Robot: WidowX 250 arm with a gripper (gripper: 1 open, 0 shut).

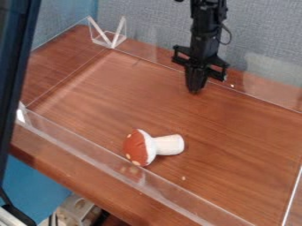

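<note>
My black gripper (197,81) hangs at the back centre of the wooden tray, shut, with nothing visible between its fingers. A toy mushroom (151,146) with a red spotted cap and white stem lies on its side in the front half, well apart from the gripper.
Clear low walls edge the wooden floor (224,159). A white wire-like corner piece (109,35) stands at the back left. A dark vertical panel (10,79) covers the left edge of the view. Most of the floor is clear.
</note>
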